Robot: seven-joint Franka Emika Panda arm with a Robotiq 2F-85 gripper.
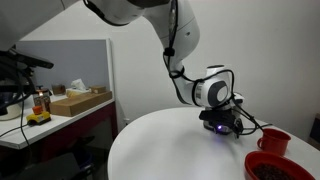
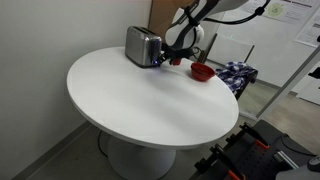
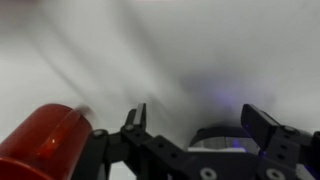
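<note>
In the wrist view my gripper is open, its two dark fingers wide apart with only pale, blurred surface visible between the tips. A rounded dark-rimmed object point(image 3: 218, 132), partly hidden by the gripper's base, shows at the bottom edge; I cannot tell what it is. Left of the fingers, a red rounded object point(image 3: 42, 142) is cut off by the frame. From outside, the arm reaches down at the table's far side, close to a silver toaster point(image 2: 143, 46) and a red mug point(image 1: 273, 140). The fingertips are too small to make out there.
A red bowl point(image 1: 282, 164) with dark contents stands near the mug. Checkered cloth point(image 2: 236, 77) lies beyond the bowl. Most of the round white table point(image 2: 130, 95) is clear. A cable loops beside the arm's wrist.
</note>
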